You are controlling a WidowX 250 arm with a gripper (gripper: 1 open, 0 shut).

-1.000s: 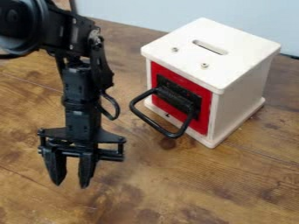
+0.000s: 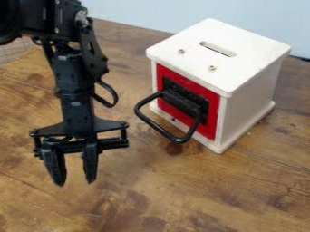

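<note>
A white wooden box (image 2: 244,97) stands on the wooden table, with a slot and two screws on top. Its red front (image 2: 215,117) faces left and carries a black panel with a black loop handle (image 2: 169,135) sticking out toward the lower left. My black gripper (image 2: 72,166) hangs point-down at the left, apart from the box and its handle, its two fingers parted with nothing between them.
The wooden tabletop (image 2: 169,199) is clear in the foreground and to the right of the gripper. A pale wall (image 2: 121,14) runs along the back behind the table.
My gripper and arm have shifted slightly upward in the view over the last second. The box and its handle have not moved.
</note>
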